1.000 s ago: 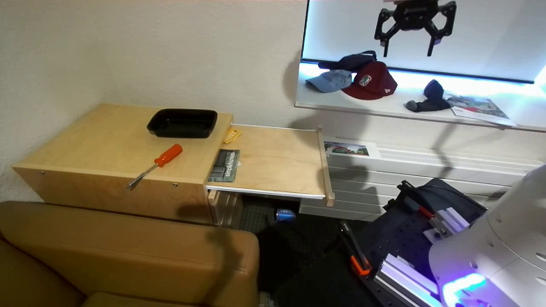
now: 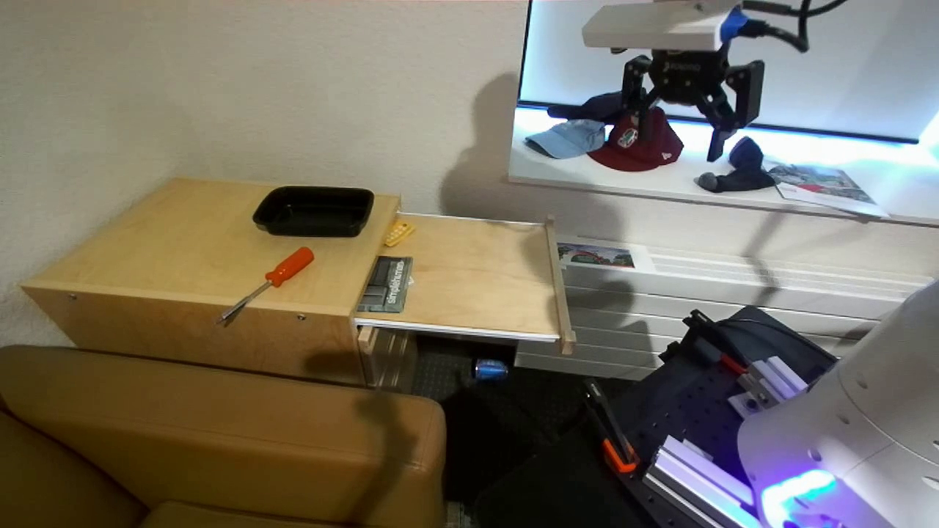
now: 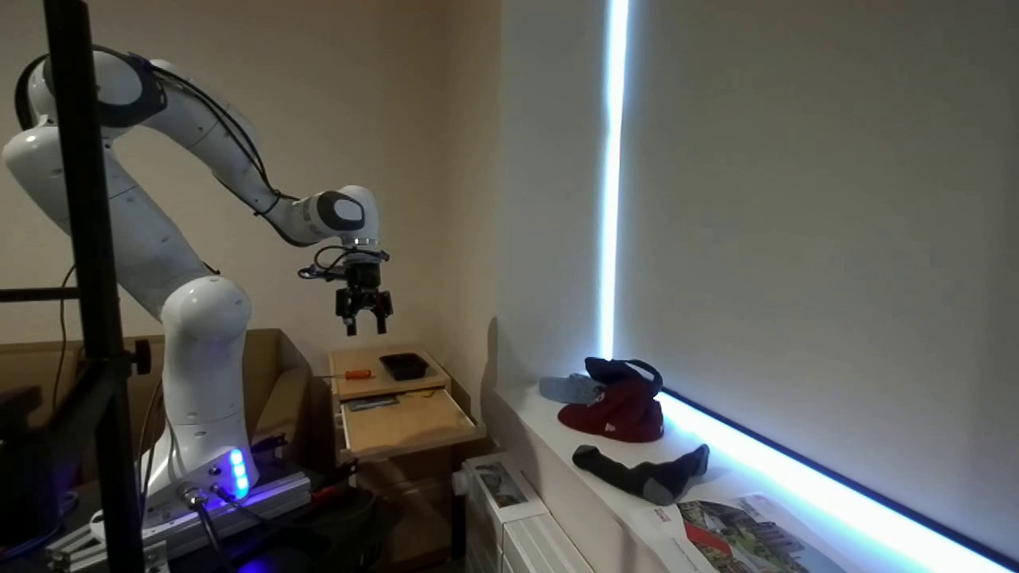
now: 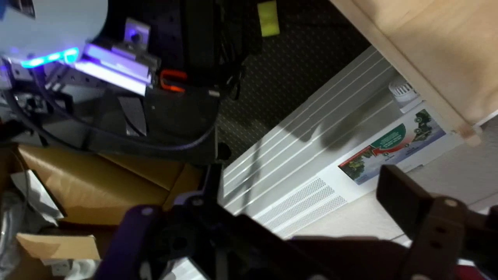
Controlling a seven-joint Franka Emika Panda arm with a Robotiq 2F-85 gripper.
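Observation:
High in exterior view 1 hangs my gripper (image 2: 678,148), open, its two fingers wide apart and nothing held between them. In exterior view 2 the gripper (image 3: 367,329) is in mid-air, well above the cabinet and its pulled-out drawer (image 3: 411,425). The wrist view has the dark fingers (image 4: 404,200) spread, with the radiator (image 4: 280,163) far below. On the cabinet top (image 2: 167,237) lie a black tray (image 2: 317,227) and a screwdriver with a red handle (image 2: 290,267). Inside the open drawer (image 2: 484,273) are a dark booklet (image 2: 385,286) and a small yellow object (image 2: 398,233).
The windowsill (image 3: 564,487) bears a maroon cap (image 3: 616,415), a light blue cap (image 3: 570,388), a dark cap, a dark sock (image 3: 659,477) and a printed sheet (image 3: 764,539). A brown sofa (image 2: 220,413) stands before the cabinet. A blue can (image 2: 490,369) lies below the drawer.
My gripper has come lower in exterior view 1 and turned, so it shows at a slant. It stays open. The objects on the cabinet, drawer and sill have not moved.

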